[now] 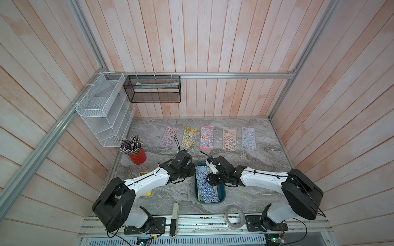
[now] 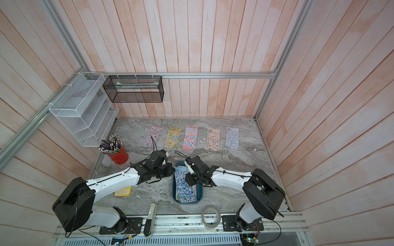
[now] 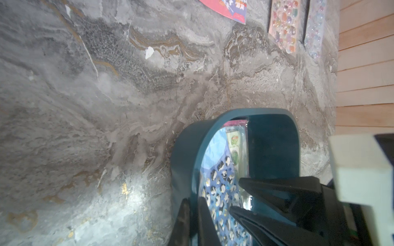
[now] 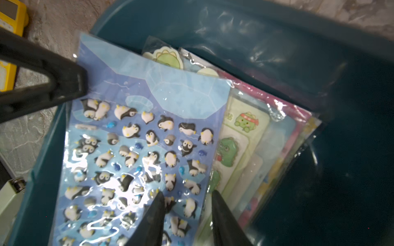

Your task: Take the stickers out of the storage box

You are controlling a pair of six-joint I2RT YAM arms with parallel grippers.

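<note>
A teal storage box [image 3: 270, 139] stands at the front middle, holding sticker sheets; a blue penguin sheet [image 4: 139, 147] lies on top, with green dinosaur and pink-edged sheets [image 4: 246, 127] beneath. In the left wrist view my left gripper is shut on the box's left rim. My right gripper is over the box, part open above the penguin sheet; whether its tips touch the sheet I cannot tell.
Five sticker sheets [image 1: 206, 137] lie in a row at the back. A red pen cup [image 1: 138, 156] and a yellow object [image 2: 123, 191] stand at left. A tape roll [image 1: 234, 223] lies at the front edge.
</note>
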